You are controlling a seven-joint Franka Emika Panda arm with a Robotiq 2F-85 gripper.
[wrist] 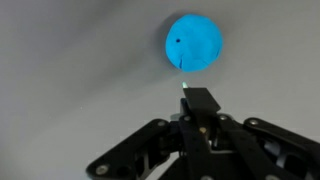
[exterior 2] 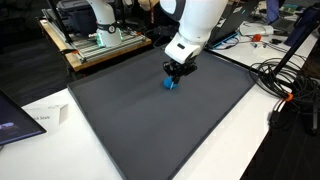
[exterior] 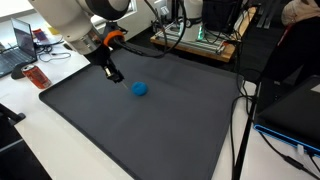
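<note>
A round blue piece [exterior: 139, 88] lies flat on the dark grey table [exterior: 130, 125]; in the wrist view the blue disc [wrist: 195, 43] shows a small dark speck and a short slit at its edge. My gripper [exterior: 117, 79] is low over the table, to the left of the disc in exterior view 1. In the wrist view my gripper points at the disc's near side, apart from it. Its fingers are shut, and a thin pale tip [wrist: 184, 86] pokes out between them; the rest of that thing is hidden. In exterior view 2 the arm partly covers the blue disc [exterior 2: 168, 83].
An orange-red can [exterior: 36, 77] stands off the table's left corner. Loose black cables [exterior: 240, 95] lie along the right edge, and more cables [exterior 2: 290, 85] are beyond the table in exterior view 2. The table's front half is bare.
</note>
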